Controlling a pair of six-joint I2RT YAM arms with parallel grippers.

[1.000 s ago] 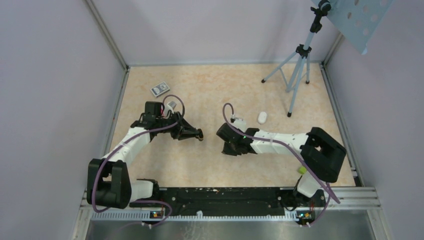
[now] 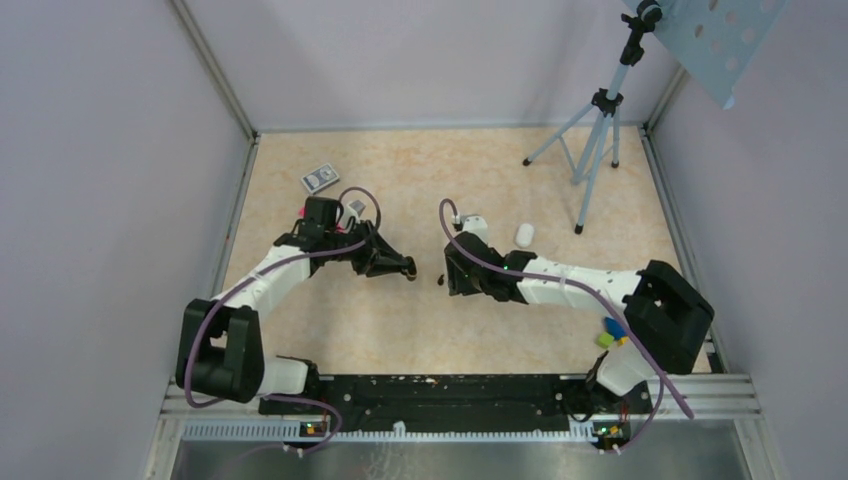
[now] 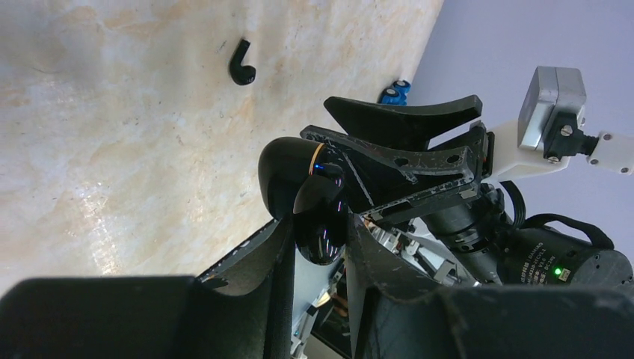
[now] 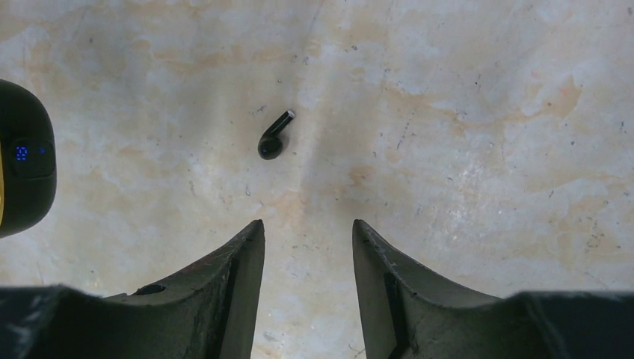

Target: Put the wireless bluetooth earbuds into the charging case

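Note:
In the top view, my left gripper (image 2: 402,267) is shut on the dark charging case (image 2: 411,270) above the table. The left wrist view shows the glossy black case (image 3: 288,173) pinched between the finger pads, its two halves spread apart; its inside is hidden. One black earbud (image 4: 271,146) lies alone on the table, ahead and slightly left of my right gripper. That gripper stands open, its fingers apart with bare table between them. The case (image 4: 26,161) appears at the left edge of the right wrist view, with small blue lights. No other loose earbud shows.
Behind the right arm lies a white rounded object (image 2: 525,235). A boxed item (image 2: 320,178) sits at the back left, a tripod (image 2: 598,140) at the back right. Colored blocks (image 2: 613,330) lie near the right front. The table's middle front is clear.
A second ago the earbud did not show apart from the right fingertips; now it lies apart. The right gripper moved back right. The left one, holding the case, shifted slightly.

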